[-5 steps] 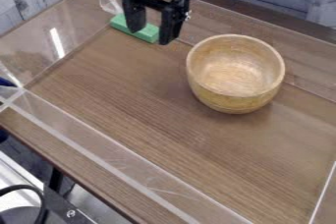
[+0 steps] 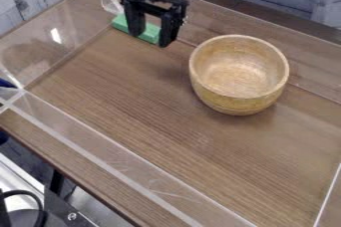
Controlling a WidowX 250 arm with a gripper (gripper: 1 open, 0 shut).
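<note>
My black gripper (image 2: 150, 24) hangs at the top centre, open, its two dark fingers spread over a green object (image 2: 140, 28) on the wooden table. The green thing is partly hidden behind the fingers; I cannot tell whether they touch it. To the right sits a large round tan bowl (image 2: 240, 72), with nothing visible inside.
The table (image 2: 154, 146) is bare across the front and middle. A clear plastic edge runs along its left side, a white marbled wall stands at the back, and a black cable lies at the bottom left.
My gripper has shifted slightly to the left over the green object. The bowl and green object look unmoved.
</note>
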